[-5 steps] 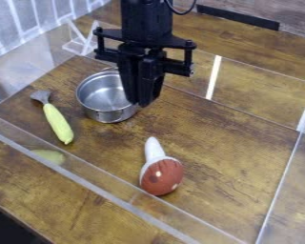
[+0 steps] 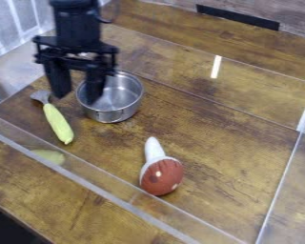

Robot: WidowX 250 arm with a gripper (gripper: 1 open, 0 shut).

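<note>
My dark gripper (image 2: 76, 67) hangs blurred at the upper left, over the left side of a steel pot (image 2: 117, 100) and toward the yellow corn-like object (image 2: 58, 122); whether it is open or shut is unclear. The yellow object lies left of the pot, beside a grey utensil (image 2: 42, 97). A red round object (image 2: 162, 178) with a white top piece lies at the lower middle.
The wooden table (image 2: 238, 143) has free room to the right and back. Transparent walls run along the front and right, and a white crib-like rail stands at the upper left.
My gripper has moved left from above the right of the pot to its left side. The objects on the table look unmoved.
</note>
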